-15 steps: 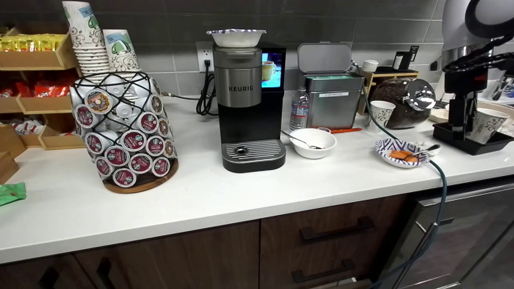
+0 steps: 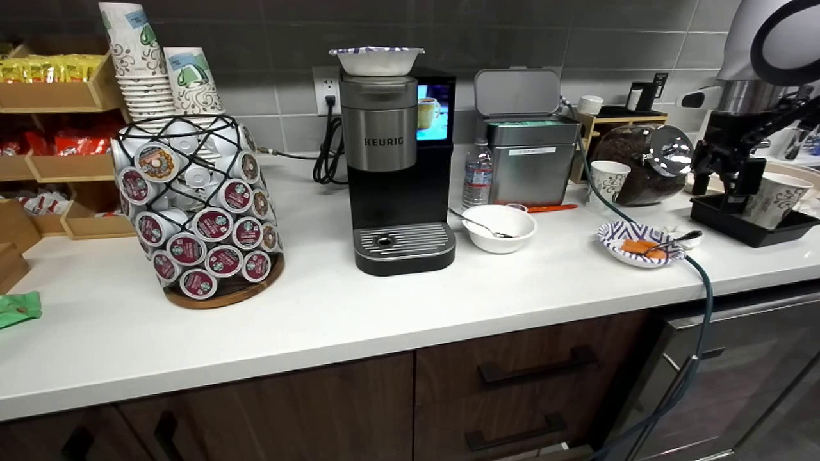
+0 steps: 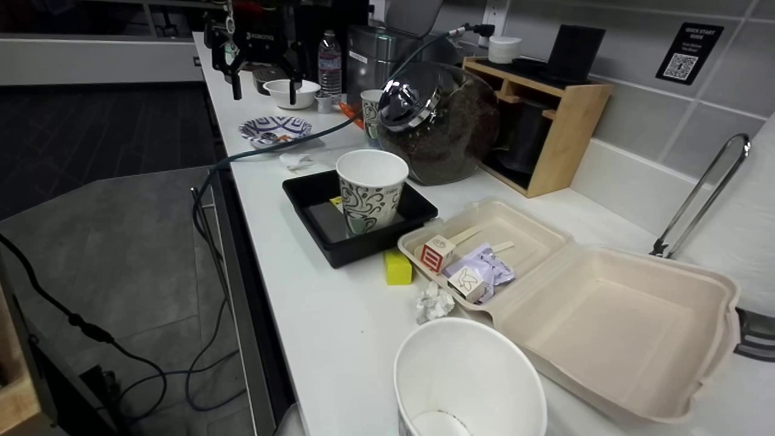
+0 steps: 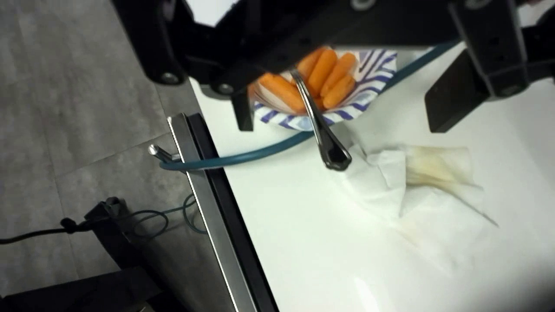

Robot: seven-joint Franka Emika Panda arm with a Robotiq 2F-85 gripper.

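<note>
My gripper [image 3: 265,88] is open and empty, hanging above the counter with its fingers spread wide. In the wrist view its fingers [image 4: 451,96] stand on either side of a purple-and-white patterned bowl [image 4: 382,70], which lies below them. Orange carrots [image 4: 323,78] fill that bowl, partly hidden behind the gripper body. A metal utensil [image 4: 323,132] leans out over its rim, handle outward; its other end is hidden. A crumpled, stained napkin [image 4: 416,184] lies beside the bowl.
A teal hose [image 4: 265,151] crosses the counter by the bowl and hangs over the edge. A paper cup [image 3: 372,192] stands in a black tray [image 3: 312,218]. Near the bowl are a white bowl [image 2: 500,230] with a spoon and a tilted glass jar [image 2: 634,165]. Counter before the coffee maker [image 2: 403,250] is clear.
In exterior view 1, the gripper has turned, so its two fingers now show apart rather than nearly in line. The arm above it has shifted rightward. Objects on the counter look unmoved.
</note>
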